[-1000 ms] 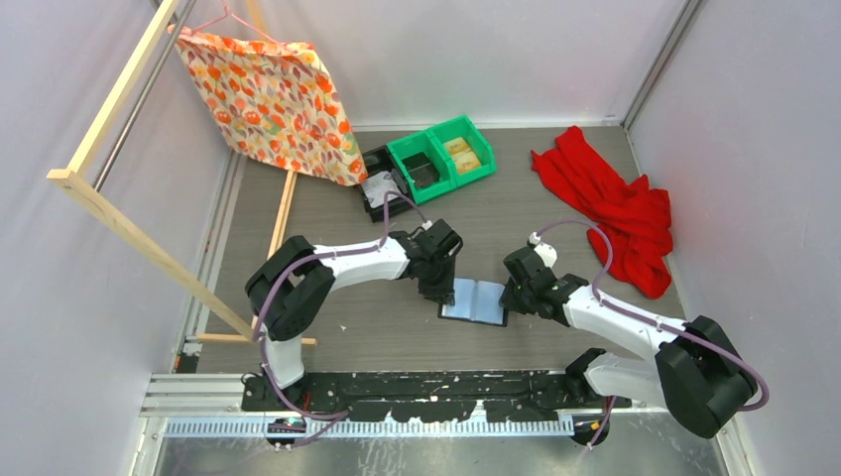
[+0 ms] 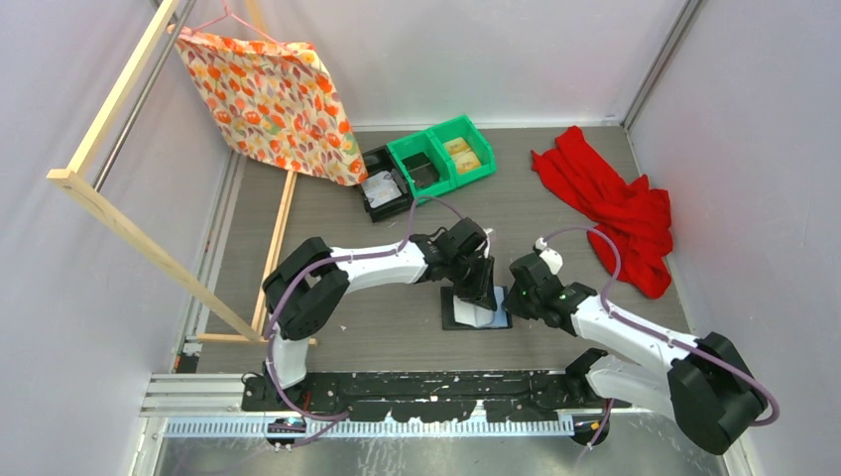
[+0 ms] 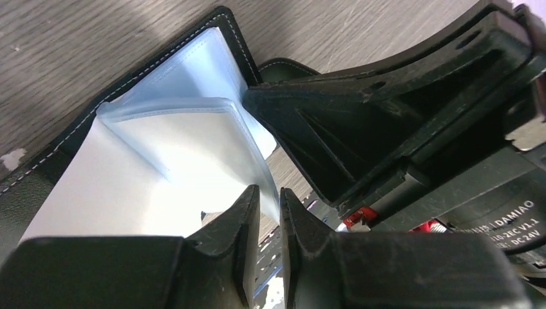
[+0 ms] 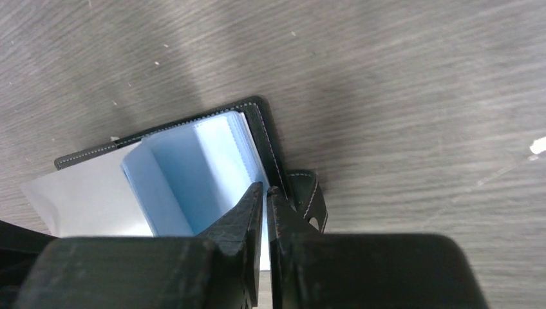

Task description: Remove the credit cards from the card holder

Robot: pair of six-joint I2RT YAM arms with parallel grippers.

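The card holder (image 2: 452, 323) lies open on the table, its black cover around white and pale-blue sleeves. In the left wrist view my left gripper has its fingertips at the edge of a folded blue-edged sleeve (image 3: 180, 148), lifting it; the gripper is nearly shut, and whether it pinches the sleeve is unclear. My right gripper is shut on the holder's right edge (image 4: 270, 145), beside the blue sleeve. No separate card can be told apart.
Green bins (image 2: 442, 134) and a black box (image 2: 387, 203) stand at the back. A red cloth (image 2: 615, 218) lies to the right; a wooden frame (image 2: 149, 253) with patterned fabric is on the left. Bare table surrounds the holder.
My left gripper has moved rightward across the holder, folding the blue sleeve over and exposing white beneath. The right arm and holder have shifted slightly rightward.
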